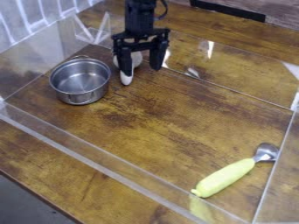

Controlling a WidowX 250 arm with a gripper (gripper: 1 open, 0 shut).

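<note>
My black gripper (140, 54) is over a white object (126, 77) with a rounded top and a narrow lower end, hiding most of it; whether the fingers touch it or how far apart they are is hard to tell. A steel pot (79, 80) with a handle stands just to the left. A yellow-handled scoop (225, 178) lies at the lower right, its metal head pointing up and right.
Clear plastic walls (281, 175) border the wooden table (163, 131) on the sides and front. The middle of the table is bare. A dark strip runs along the back right.
</note>
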